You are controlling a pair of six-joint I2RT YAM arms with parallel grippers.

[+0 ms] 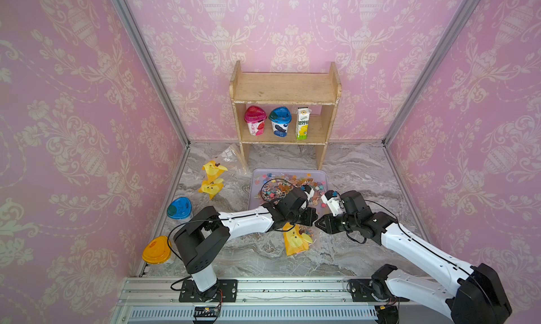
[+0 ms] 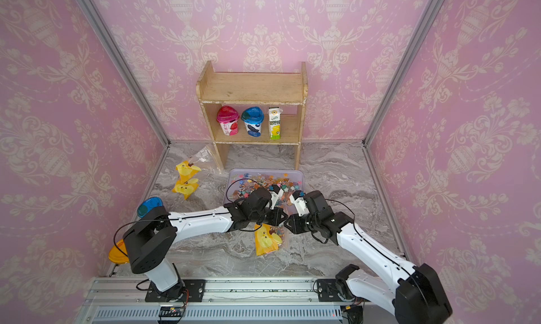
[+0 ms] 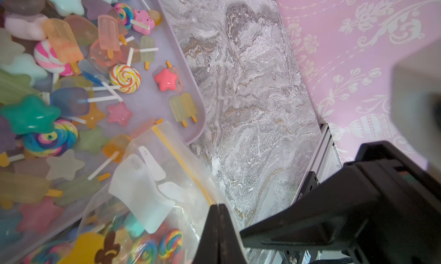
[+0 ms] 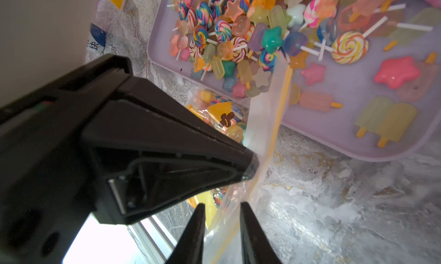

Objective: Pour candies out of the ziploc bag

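A clear zip bag (image 1: 296, 239) with a yellow print and candies hangs in front of the lilac candy tray (image 4: 349, 144). My left gripper is shut on the bag's zip edge (image 3: 179, 163), as the left wrist view shows. My right gripper faces it from the right, part open, with the bag's top edge between its fingers; whether they touch the plastic I cannot tell.
Two yellow bags (image 1: 212, 187) lie at the left, near blue (image 1: 179, 208) and orange (image 1: 155, 250) lids. A wooden shelf (image 1: 285, 87) with tubs and a carton stands behind. The table's right side is clear.
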